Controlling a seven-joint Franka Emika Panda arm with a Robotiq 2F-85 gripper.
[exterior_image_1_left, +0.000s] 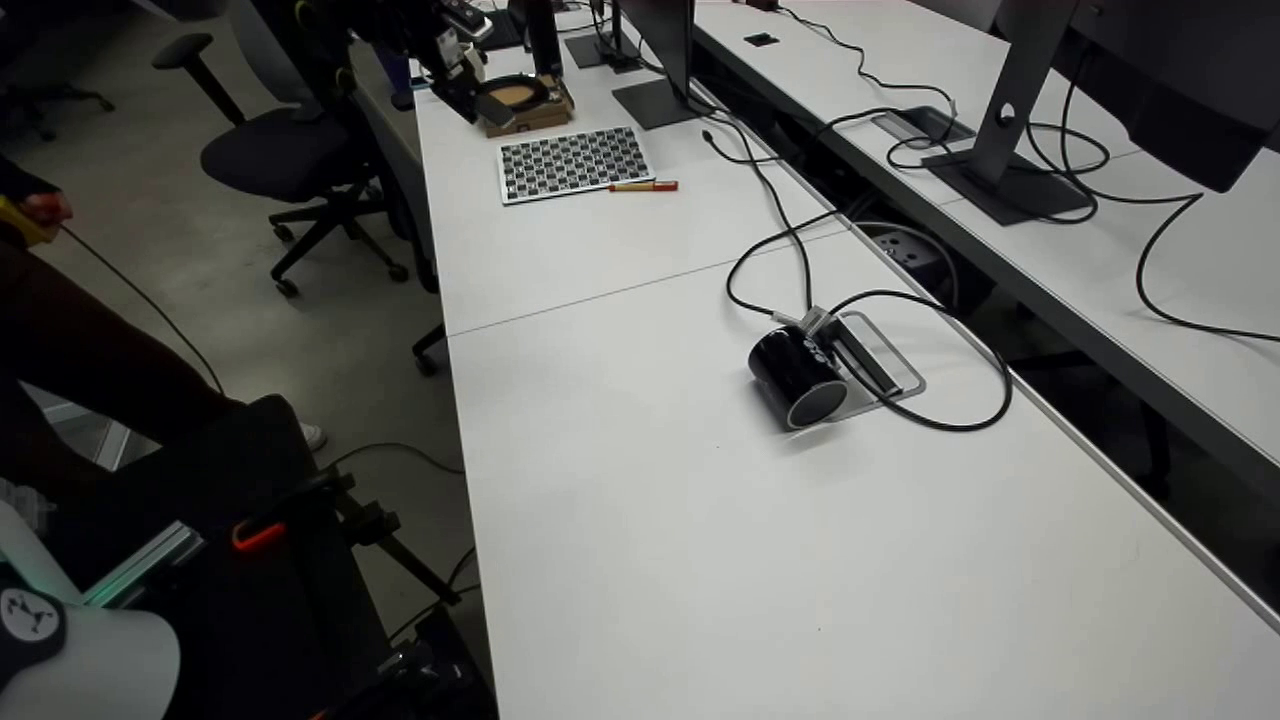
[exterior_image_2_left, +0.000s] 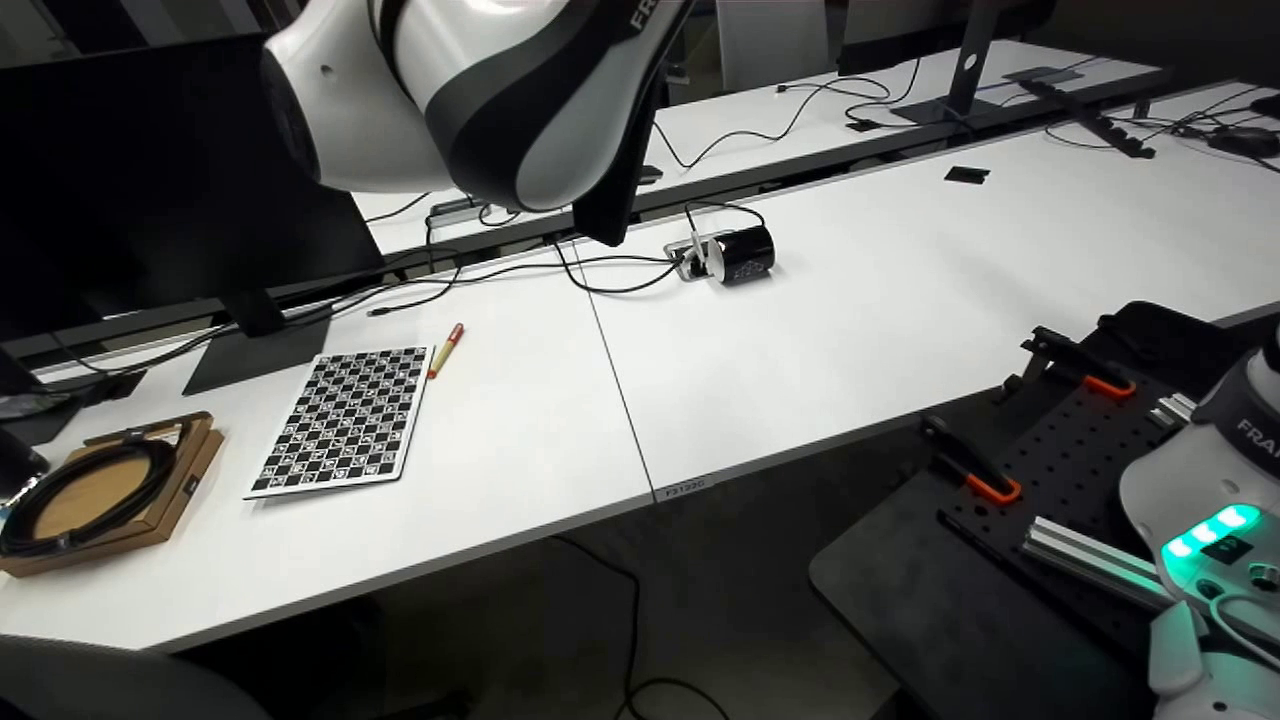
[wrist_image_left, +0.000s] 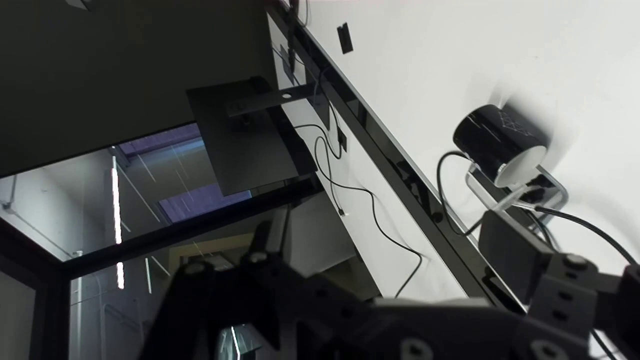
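A black mug (exterior_image_1_left: 792, 370) lies on its side on the white desk, against a metal desk socket frame (exterior_image_1_left: 902, 358). One pale round end of the mug (wrist_image_left: 495, 138) faces the frame in the wrist view. Not far from it, above the desk, my gripper (exterior_image_1_left: 465, 90) hangs away from the cardboard box. In the wrist view the gripper is open, its two fingers wide apart and nothing held between them. Exterior view 2 has the arm (exterior_image_2_left: 492, 102) across its top, with no fingers visible there.
A checkered board (exterior_image_2_left: 348, 414) and a red-yellow pen (exterior_image_2_left: 446, 350) lie on the desk beside the box with coiled cable (exterior_image_2_left: 138, 492). Black cables (exterior_image_1_left: 1008, 384) loop around the mug. Monitors (exterior_image_2_left: 156, 180) stand along the back. The desk's near stretch is bare.
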